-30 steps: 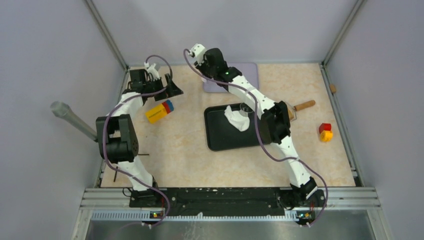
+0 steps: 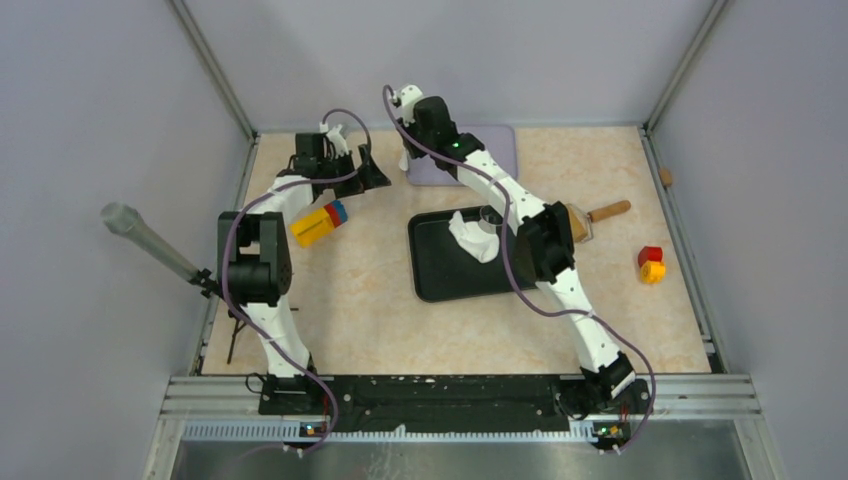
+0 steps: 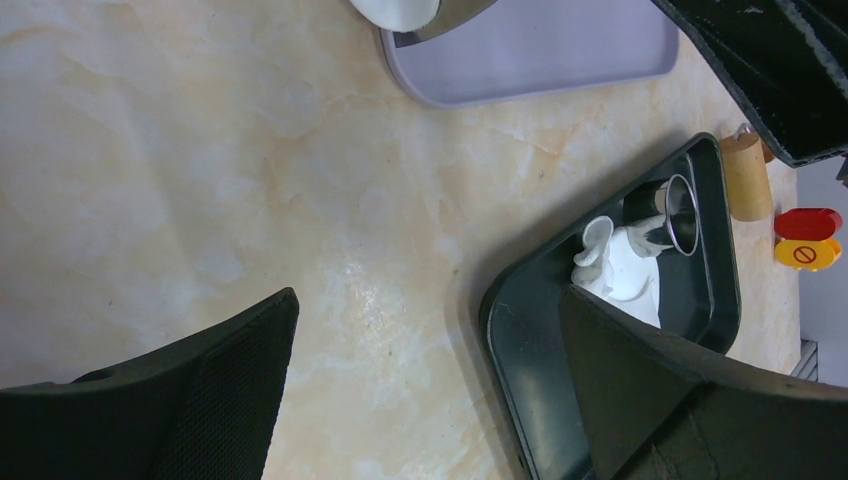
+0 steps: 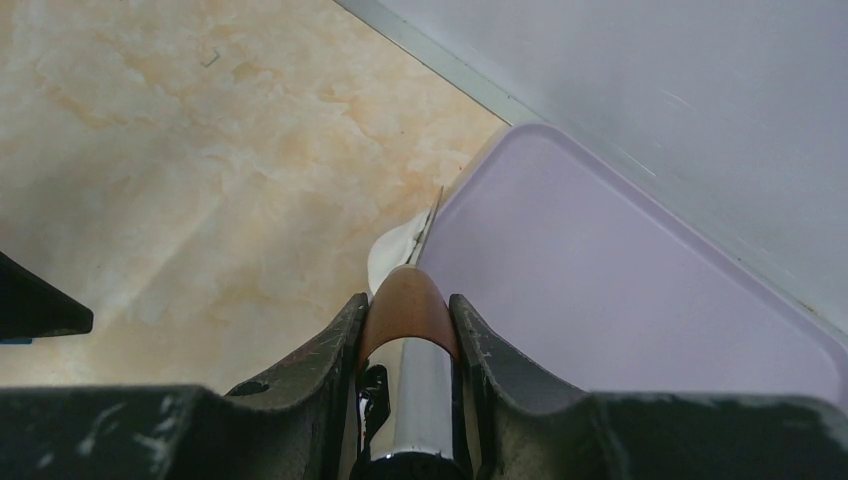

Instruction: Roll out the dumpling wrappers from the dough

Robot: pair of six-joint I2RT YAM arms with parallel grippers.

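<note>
At the board's left edge, my right gripper is shut on the brown handle of a scraper with a thin metal blade. A piece of white dough lies against the blade's left side. It also shows at the top of the left wrist view as a rounded white dough end; whether it is stuck to the blade I cannot tell. The lilac board is otherwise bare where visible. Left of it, my left gripper stands open above the table, nothing between its fingers.
A black tray with a crumpled white item and a metal cup stands in the middle. Right of it lies a wooden-handled tool. A yellow packet sits at the left. The front table is clear.
My left gripper has moved right, closer to the board. The right gripper with the scraper has shifted slightly right, and the white dough below it shows more clearly.
</note>
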